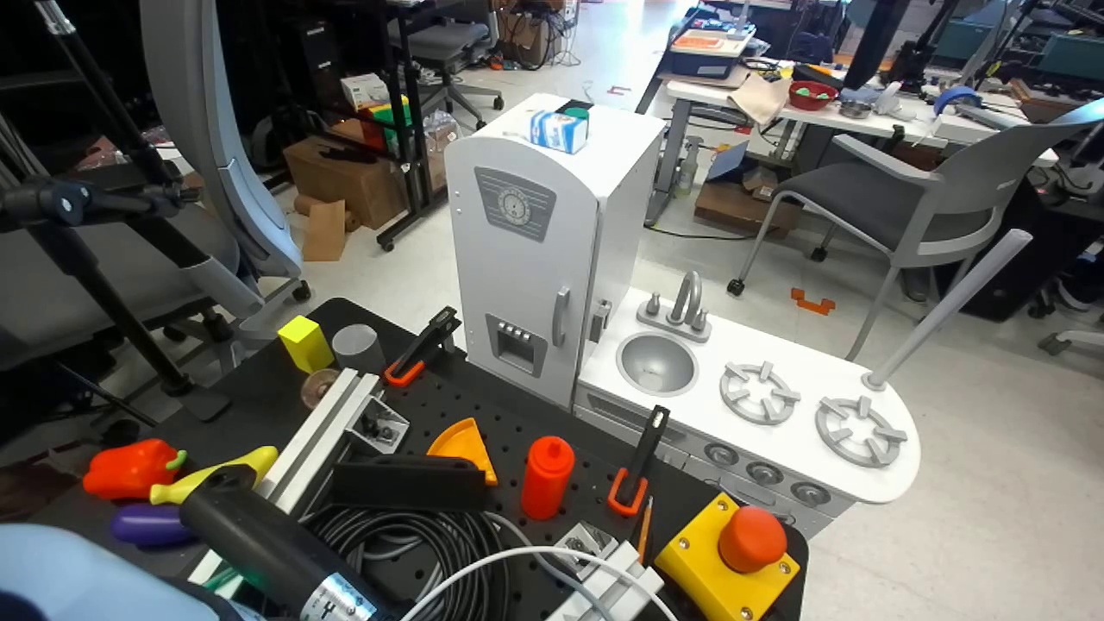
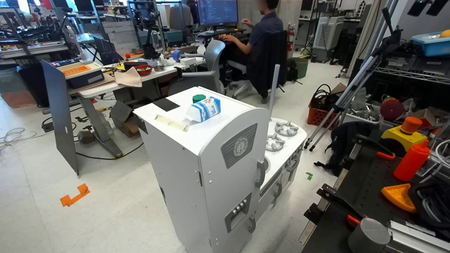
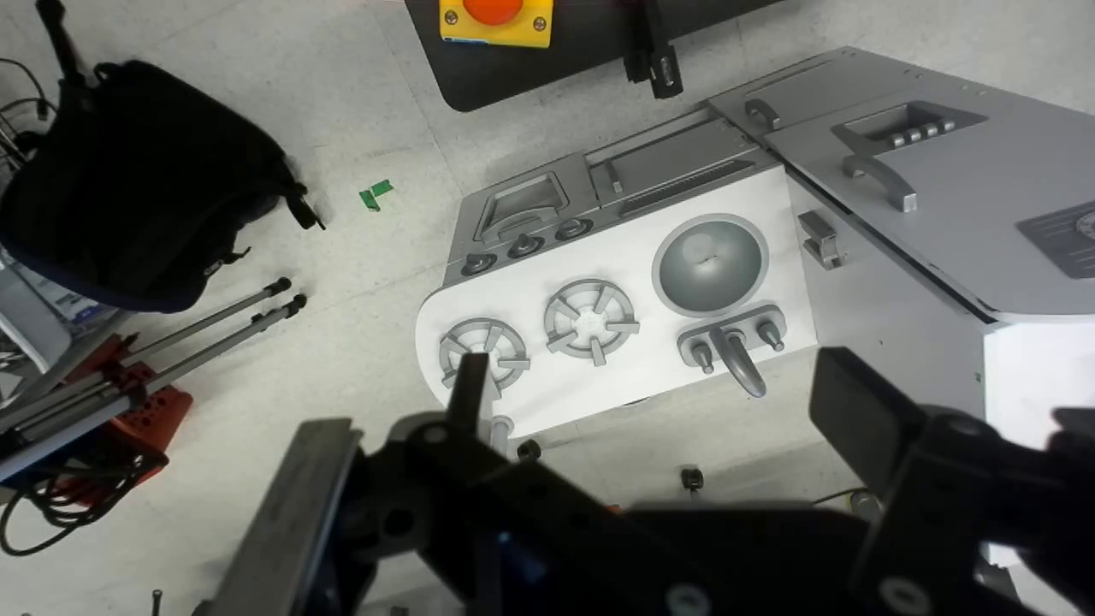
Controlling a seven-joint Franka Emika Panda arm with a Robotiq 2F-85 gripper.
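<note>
Seen only in the wrist view, my gripper is open, its two dark fingers wide apart with nothing between them. It points down over the white toy kitchen counter point(image 3: 626, 231), with the grey sink point(image 3: 713, 265), faucet point(image 3: 736, 359) and two burners below; the distance is hard to judge. The toy fridge point(image 1: 525, 274) stands beside the counter, its doors closed or nearly so. A blue-and-white carton point(image 2: 205, 109) lies on its side on the fridge top, near a green round object point(image 2: 198, 98).
A black perforated table point(image 1: 409, 398) borders the kitchen. It carries a red bottle point(image 1: 548, 478), orange wedge point(image 1: 465, 448), yellow block point(image 1: 306, 343), toy vegetables, clamps and a yellow box with a red button point(image 1: 730, 554). A grey post point(image 1: 952, 307) rises from the counter's far end.
</note>
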